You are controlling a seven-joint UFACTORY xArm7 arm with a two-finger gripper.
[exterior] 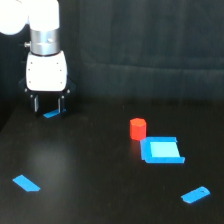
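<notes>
My gripper (48,107) is at the upper left, pointing down with its two dark fingers spread apart. Close to the fingertips lies a flat blue strip (54,113) on the dark table; whether the fingers touch it is too small to tell. A red block (138,129) stands right of centre, well away from the gripper. Just to its lower right is a blue square frame (162,160) around a pale, almost white middle. The red block sits by the frame's upper left corner, outside the pale area.
One more blue strip (26,184) lies at the lower left, and another blue strip (195,195) at the lower right. The dark table (95,165) is otherwise bare across its middle and front. Behind it hangs a dark backdrop (150,50).
</notes>
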